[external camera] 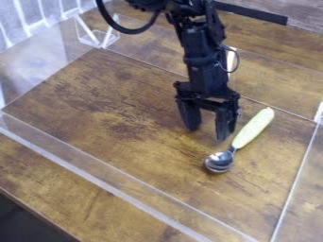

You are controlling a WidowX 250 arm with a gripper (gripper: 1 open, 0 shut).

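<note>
A spoon with a pale yellow handle (255, 128) and steel bowl (218, 162) lies on the wooden table (101, 123), angled up to the right. My black gripper (209, 121) hangs open just up and left of the spoon's neck, its fingers low over the table, with nothing seen between them.
Clear plastic walls edge the work area. A small white wire-like piece (98, 31) is at the back left. A pale object, partly hidden, stands behind the arm. The left and middle of the table are clear.
</note>
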